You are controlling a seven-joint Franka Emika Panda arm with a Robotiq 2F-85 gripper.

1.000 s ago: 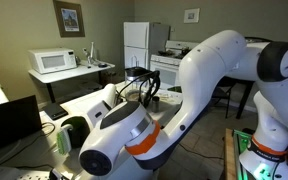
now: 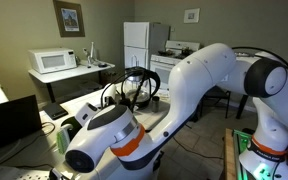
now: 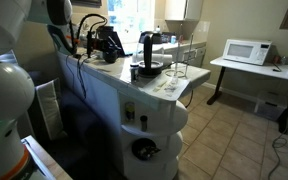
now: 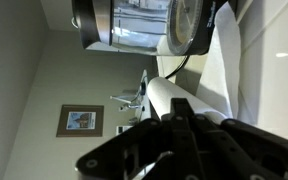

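Observation:
My gripper is a dark shape along the bottom of the wrist view, and it is shut. Close beyond it lies a white roll-like object [image 4: 168,94], with a loose white sheet [image 4: 220,70] beside it. Whether any of the white material is caught between the fingers cannot be made out. At the top of the wrist view shows a clear container with black parts [image 4: 149,24]. The white arm [image 2: 109,133] with orange rings bends across the foreground of the first exterior view, where I cannot pick out the fingertips.
A white counter [image 3: 154,84] has black appliances on it, among them a tall black frame [image 3: 148,46]. Rounded side shelves [image 3: 149,133] hold small items. A microwave [image 3: 257,50] stands on a separate table, and tiled floor [image 3: 219,140] lies open between.
In the first exterior view the arm's elbow and orange ring have shifted somewhat from a second ago. The room around looks the same.

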